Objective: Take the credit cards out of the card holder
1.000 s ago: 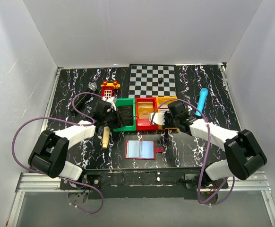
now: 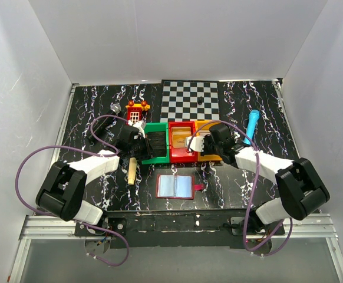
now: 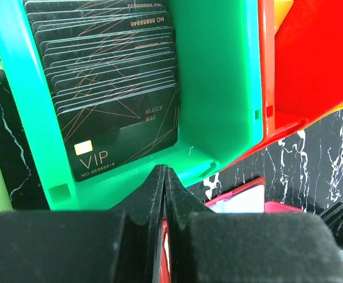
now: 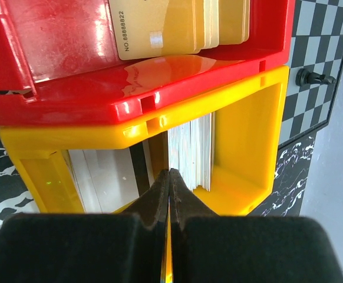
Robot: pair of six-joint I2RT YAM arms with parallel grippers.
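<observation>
An open red card holder (image 2: 175,186) with clear, pale sleeves lies flat at the front of the table. My left gripper is shut, nothing showing between its fingers, by the near end of the green tray (image 3: 218,76); black VIP cards (image 3: 115,132) lie fanned in that tray. Over the yellow tray (image 4: 236,177) is my right gripper, its fingers together and no card visible between them. White-edged cards (image 4: 189,153) stand in the yellow tray beyond the fingertips, and paler flat ones (image 4: 104,177) lie nearer. Gold cards (image 4: 160,23) rest in the red tray (image 4: 71,35).
Behind the trays lies a chessboard (image 2: 189,100) with a black piece. A blue microphone (image 2: 251,125) is at right; a black microphone (image 2: 106,121) and a red toy phone (image 2: 135,112) are at left. The table right of the card holder is mostly clear.
The right arm has shifted slightly toward the left and back, its gripper staying over the yellow tray. My left arm, the trays and the card holder look unmoved.
</observation>
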